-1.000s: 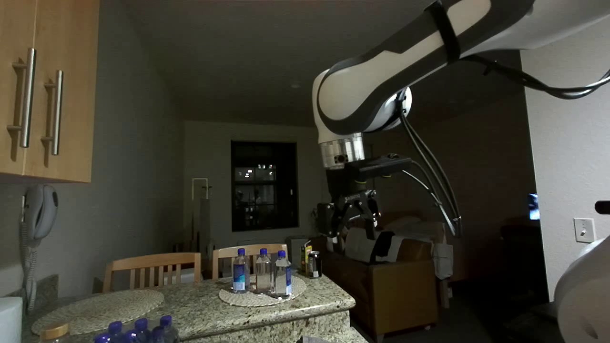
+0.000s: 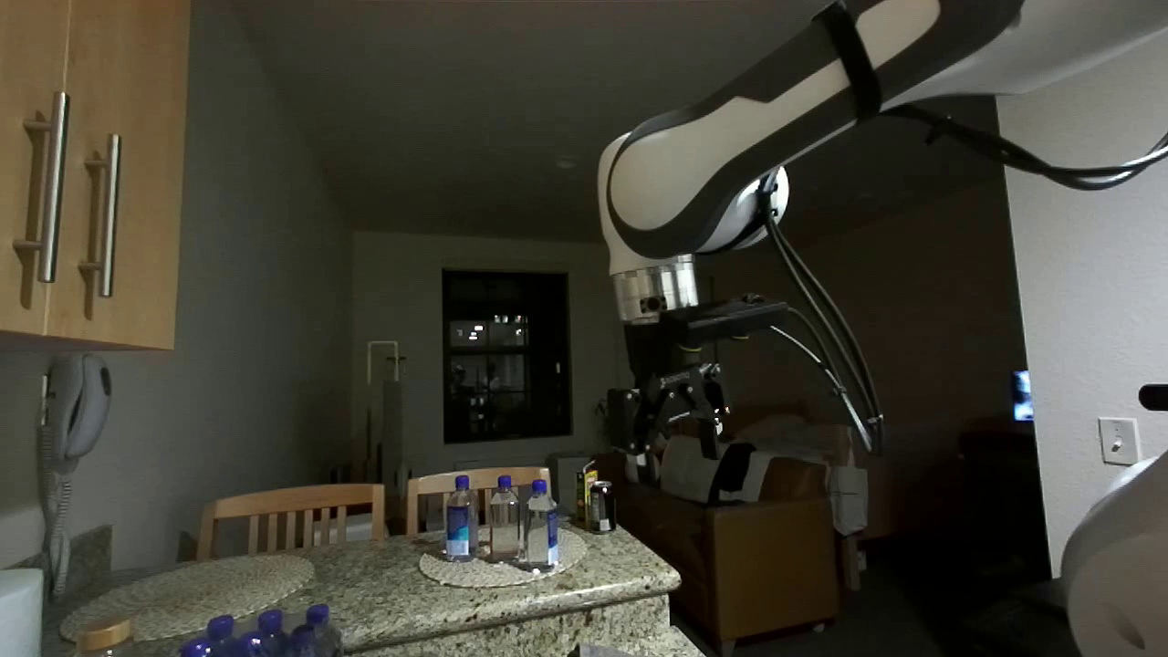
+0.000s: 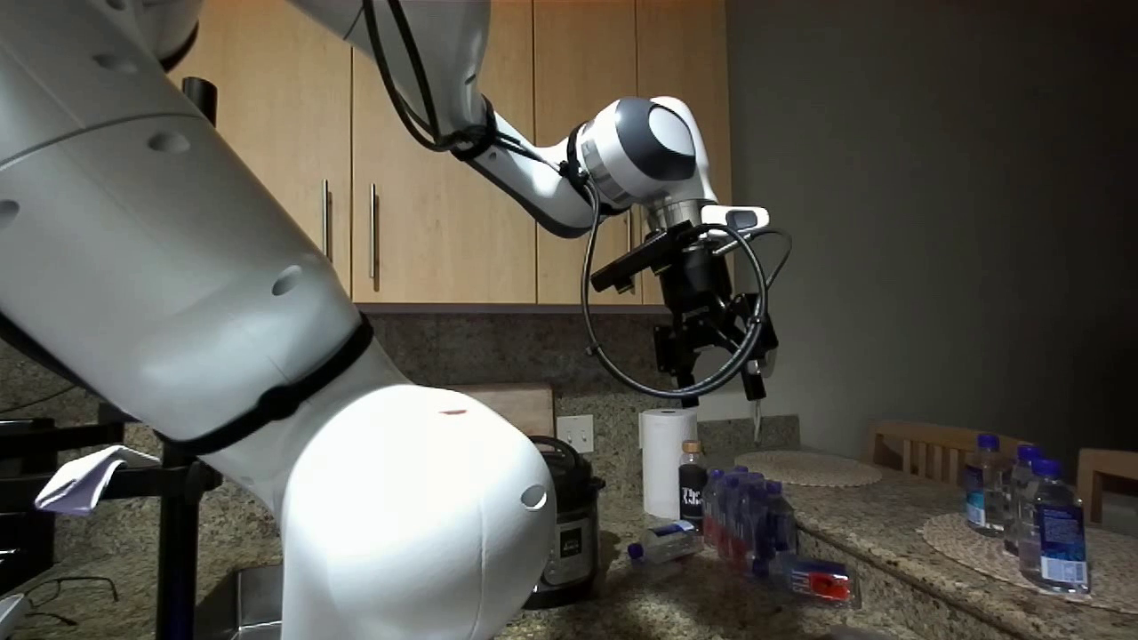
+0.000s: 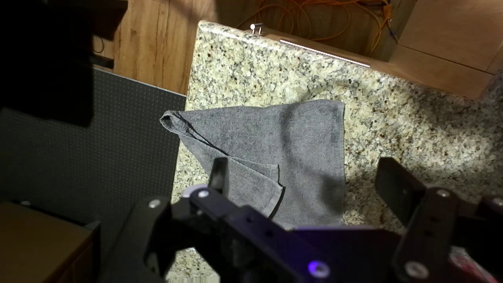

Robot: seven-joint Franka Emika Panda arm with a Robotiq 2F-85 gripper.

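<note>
A grey cloth (image 4: 311,136) lies on the granite counter in the wrist view. Its left side is folded over into a diagonal flap (image 4: 252,181), and one rolled corner pokes past the counter's left edge. High above it hangs my gripper, its two fingers wide apart and nothing between them. In the first exterior view the gripper (image 2: 676,449) points downward, well clear of the counter. The second exterior view shows the gripper (image 3: 722,393) from the other side, also with its fingers spread.
Three bottles (image 2: 504,520) stand on a woven mat on the raised counter, with a dark can (image 2: 601,507) beside them. Several more bottles (image 3: 747,517) crowd the lower counter near a paper towel roll (image 3: 667,464) and a cooker (image 3: 571,533). Bare granite (image 4: 235,66) surrounds much of the cloth.
</note>
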